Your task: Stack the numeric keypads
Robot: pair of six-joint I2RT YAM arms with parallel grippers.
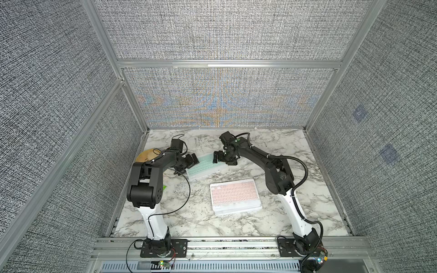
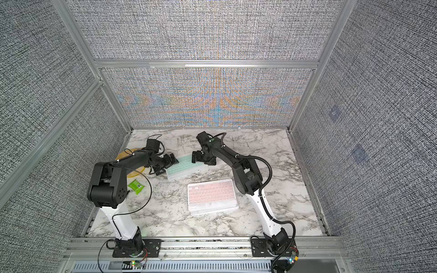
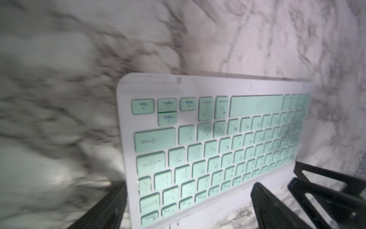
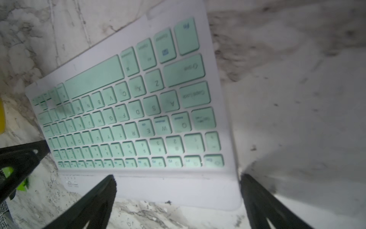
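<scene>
A white keyboard with teal keys [image 1: 205,166] spans the space between my two grippers at the back left of the table. My left gripper [image 1: 193,160] is open at its left end; in the left wrist view one finger [image 3: 112,208] lies close beside that end. My right gripper [image 1: 217,157], also open, is at the other end, one finger [image 4: 249,187] against or very near that edge. Whether the keyboard is raised off the table is unclear. Nearer the front, a white keyboard with pink keys [image 1: 234,193] lies flat, with a thick, layered-looking white edge.
A green packet [image 2: 136,186] lies on the left, beside the left arm. Behind that arm is a yellow round object [image 2: 134,173], partly hidden. The table's right side and the strip in front of the pink keyboard are clear.
</scene>
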